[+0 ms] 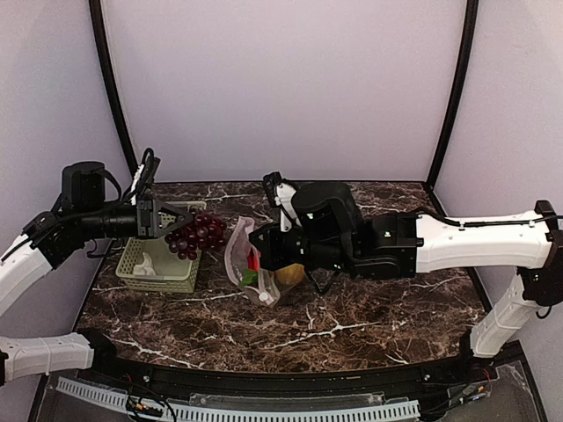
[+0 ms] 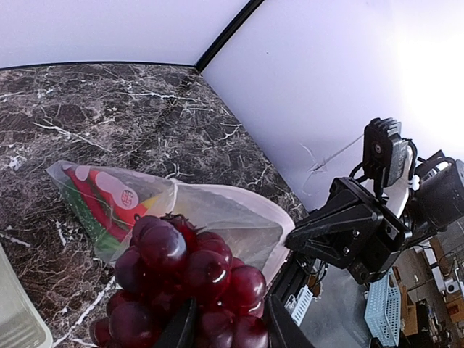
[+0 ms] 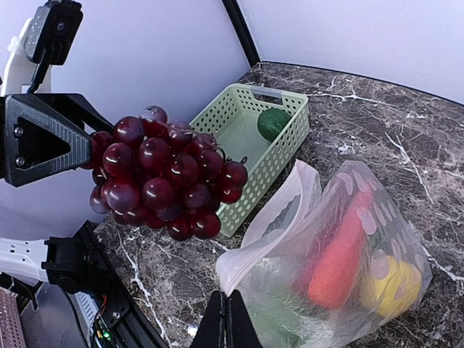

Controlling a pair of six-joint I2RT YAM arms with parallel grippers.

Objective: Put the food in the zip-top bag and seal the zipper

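Observation:
A bunch of red grapes hangs in my left gripper, raised between basket and bag. The clear zip top bag stands open on the table, holding red, green and yellow food. My right gripper is shut at the bag's rim, gripping its edge. A green avocado-like food lies in the pale green basket.
The marble table is clear in front and at the right. The right arm stretches over its right half. Walls enclose the back and sides.

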